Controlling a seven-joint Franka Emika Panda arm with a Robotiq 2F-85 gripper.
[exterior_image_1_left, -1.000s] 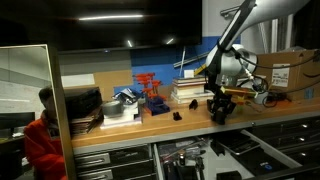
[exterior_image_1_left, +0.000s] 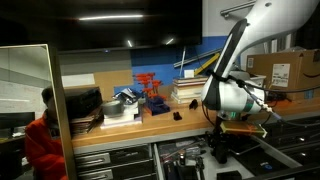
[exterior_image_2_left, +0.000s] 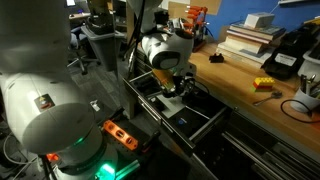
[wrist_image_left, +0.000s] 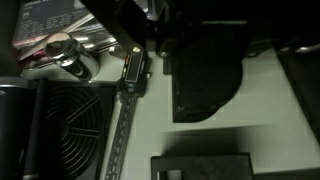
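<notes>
My gripper (exterior_image_1_left: 217, 143) is low over the open drawer, shut on a dark object. In the wrist view, a black object (wrist_image_left: 205, 85) with a rounded side hangs at the upper middle, in front of the pale drawer floor. Its upper part merges with the dark gripper, so the fingers cannot be told apart there. Exterior view 2 shows the gripper (exterior_image_2_left: 176, 88) above the drawer, partly hidden by the arm's white and black wrist. Whether the held object touches the drawer floor cannot be told.
Beside the black object lies a digital caliper (wrist_image_left: 125, 105). A round-grilled black item (wrist_image_left: 78, 130), a silver cylinder (wrist_image_left: 72, 55) and a black box (wrist_image_left: 205, 167) surround it. Books (exterior_image_2_left: 250, 38) and a yellow-red block (exterior_image_2_left: 263, 84) stand on the wooden worktop (exterior_image_1_left: 140, 132).
The arm has come down and toward the camera. My gripper, with the dark object below it, has sunk from worktop height to low over the drawer.
</notes>
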